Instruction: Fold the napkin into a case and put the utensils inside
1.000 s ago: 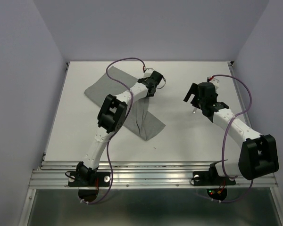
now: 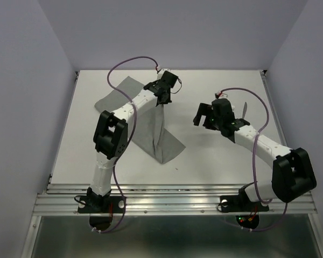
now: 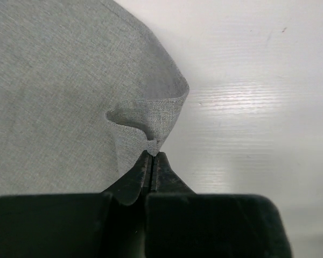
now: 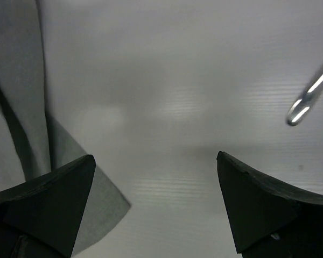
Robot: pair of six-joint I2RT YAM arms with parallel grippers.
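Note:
The grey napkin (image 2: 147, 135) lies on the table, partly folded along a crease with its lower corner spread out. My left gripper is shut on a folded edge of the napkin (image 3: 59, 102). My right gripper hangs open right of the napkin (image 4: 16, 64), with nothing between its fingers. A shiny utensil handle (image 4: 307, 99) lies to its right, blurred; in the top view a utensil (image 2: 245, 110) shows beside the right arm.
The white table (image 2: 78, 156) is clear at the left and front. Walls enclose the sides and back, and a metal rail (image 2: 151, 188) runs along the front edge.
My left gripper has moved slightly left with the napkin edge, pulling the cloth a little. My right gripper has moved left, toward the napkin.

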